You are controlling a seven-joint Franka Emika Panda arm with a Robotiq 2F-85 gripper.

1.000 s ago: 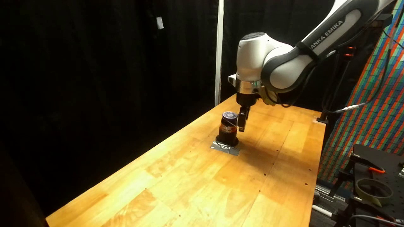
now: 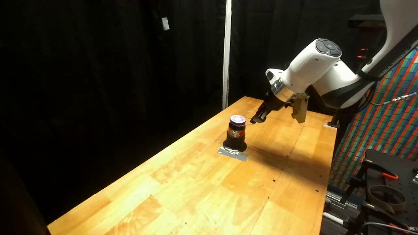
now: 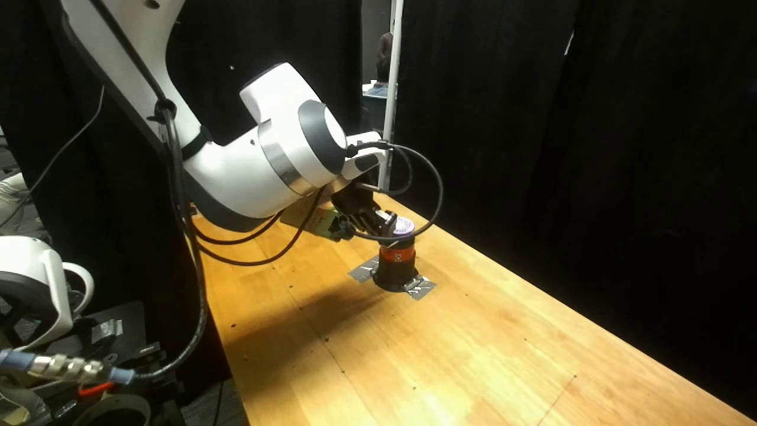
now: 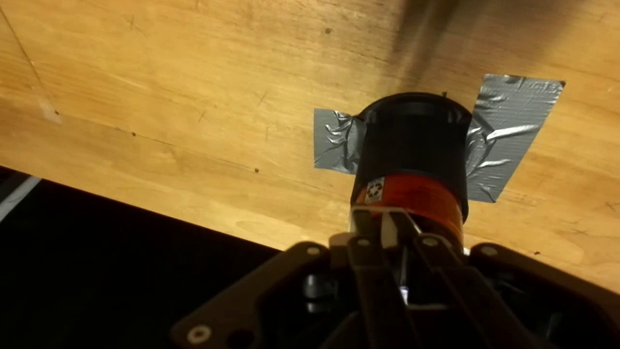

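Note:
A dark jar [image 2: 236,133] with an orange label and a white-and-purple lid [image 2: 237,119] stands upright in a black base [image 3: 394,280] on the table. Tilted beside the lid is my gripper [image 2: 252,122], its fingers close together. A thin pale strand [image 2: 248,124] spans the small gap from the jar's top to the fingertips. In the wrist view, a pale sliver [image 4: 389,231] shows between the nearly closed fingers, which overlap the orange label [image 4: 415,195]. From that side the lid is hidden behind the gripper. How far the strand goes round the jar I cannot tell.
Silver tape [image 4: 514,131] fixes the base to the wooden table [image 2: 188,184]. Bare tabletop lies in front of the jar. A black cable [image 3: 440,184] loops off the arm near the lid. Clamps and a tape roll [image 2: 387,197] sit beyond the table's right edge.
My hand has gone from upright to strongly tilted, and its fingertips have risen to about lid height. The strand that slanted down to them now runs nearly level. The jar has stayed put.

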